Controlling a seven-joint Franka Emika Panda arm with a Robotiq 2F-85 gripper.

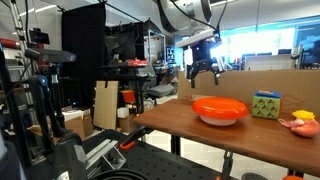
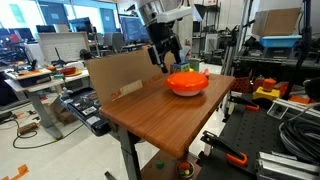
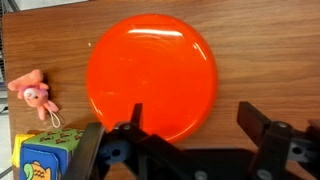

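Observation:
A round orange-red disc or lid [image 3: 152, 75] fills the middle of the wrist view. From the side, the orange disc [image 1: 221, 105] lies on top of a white bowl [image 1: 222, 121] on the wooden table. My gripper is open, its two dark fingers wide apart at the bottom of the wrist view, with nothing between them. In exterior view 1 the gripper [image 1: 203, 82] hangs above the table, a little to the left of the disc and clear of it. Exterior view 2 also has the gripper [image 2: 172, 61] above the disc [image 2: 187, 80].
A green, blue and yellow block [image 1: 266, 104] stands on the table behind the disc. Beside it lies a small pink toy [image 3: 36, 92]; in exterior view 1 a pink and yellow toy [image 1: 301, 123] sits near the right end. The table's near part [image 2: 160, 122] is bare.

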